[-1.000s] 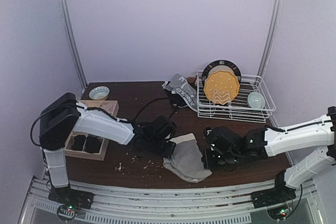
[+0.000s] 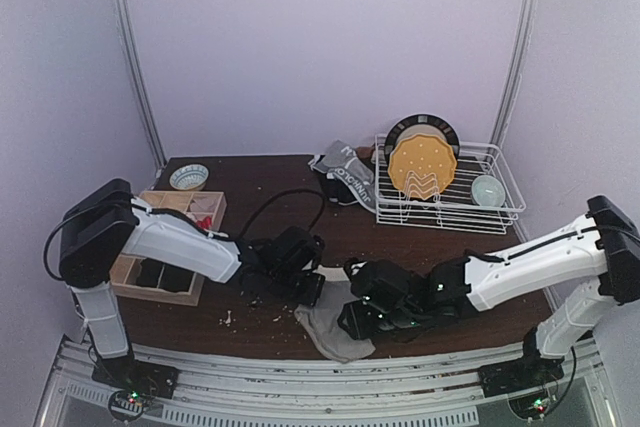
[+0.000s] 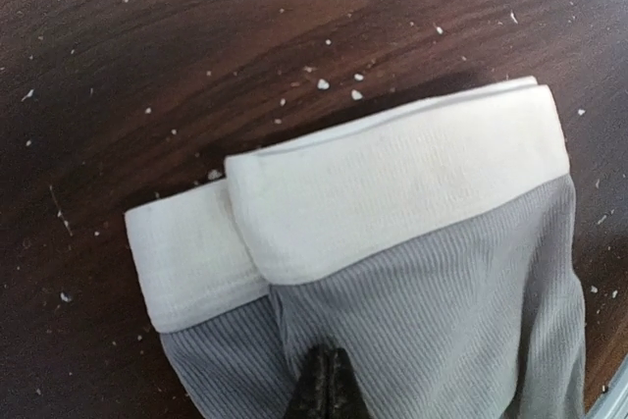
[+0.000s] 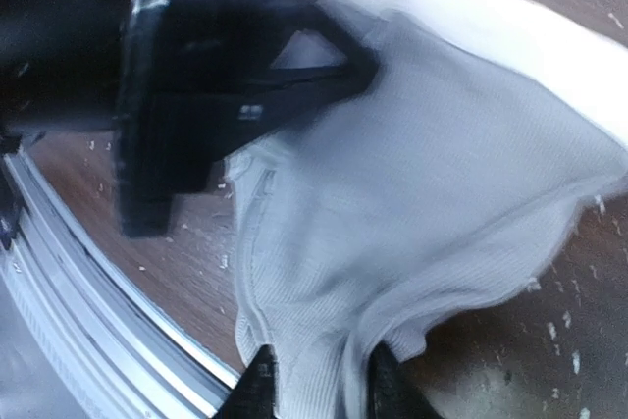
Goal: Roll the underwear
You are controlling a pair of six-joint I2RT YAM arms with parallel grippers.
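The grey ribbed underwear (image 2: 338,322) with its white waistband lies partly folded at the front middle of the table. In the left wrist view one layer of the underwear (image 3: 422,301) overlaps another, the waistband (image 3: 402,183) doubled. My left gripper is shut against the grey cloth; no cloth shows between its fingers. From the right wrist view, the left gripper's black body covers part of the underwear (image 4: 432,164). Part open, my right gripper has a bunched fold of the fabric between its fingers. The top view hides both sets of fingertips.
At the left stands a wooden divided box (image 2: 180,297) with dark items in it, a bowl (image 2: 189,177) behind. A white dish rack (image 2: 440,215) fills the back right, with dark and grey cloth (image 2: 345,175) beside it. Crumbs (image 2: 227,318) dot the front left.
The right gripper has come left, close to the left one, and the underwear's right side has moved left too, so it looks narrower. The left arm has shifted slightly left.
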